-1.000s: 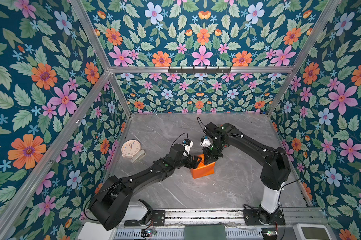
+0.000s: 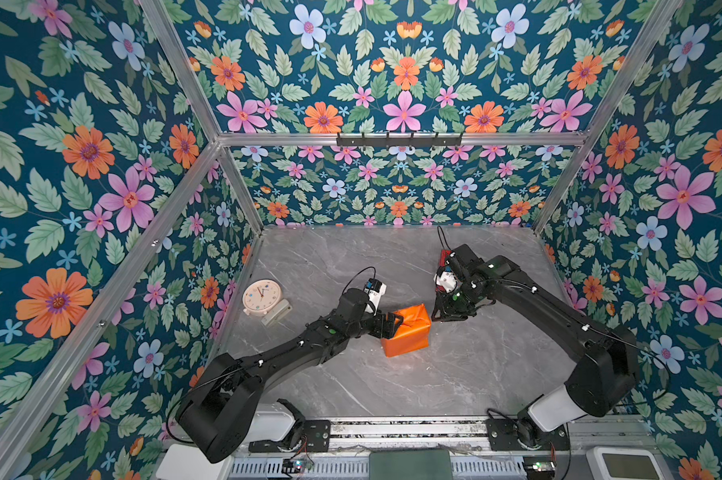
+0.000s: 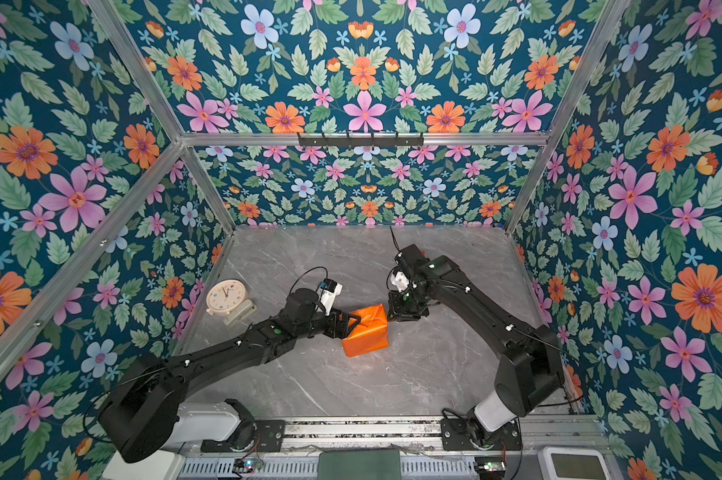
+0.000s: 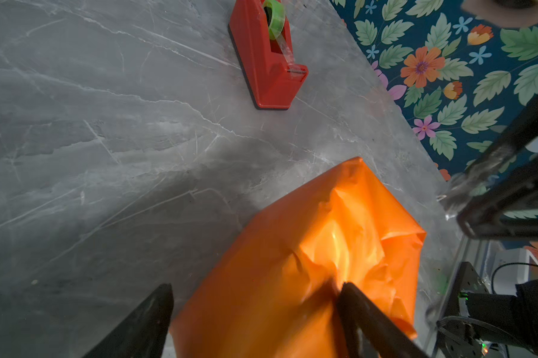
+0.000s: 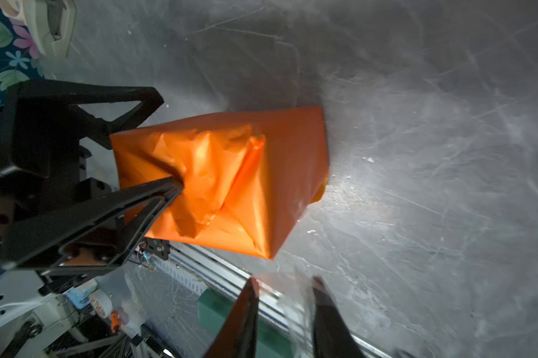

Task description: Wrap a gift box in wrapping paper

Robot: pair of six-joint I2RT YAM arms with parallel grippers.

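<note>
An orange wrapped box [image 2: 407,340] sits mid-table, its top end crumpled and folded. My left gripper [image 3: 346,324] is at its left side, open, with fingers around or on the folded paper, as the left wrist view [image 4: 251,322] and right wrist view show. My right gripper [image 2: 445,312] hovers just right of the box, apart from it; its fingers are blurred at the bottom of the right wrist view, with something pale and translucent between or behind them, too blurred to tell what.
A red tape dispenser [image 4: 266,71] with green roll stands at the back right, mostly behind the right arm. A clock [image 2: 261,296] on a stand is at the left edge. The back and front of the table are mostly clear.
My right arm has moved right, away from over the box toward the tape dispenser's side, uncovering the box. The left arm is nearly unchanged.
</note>
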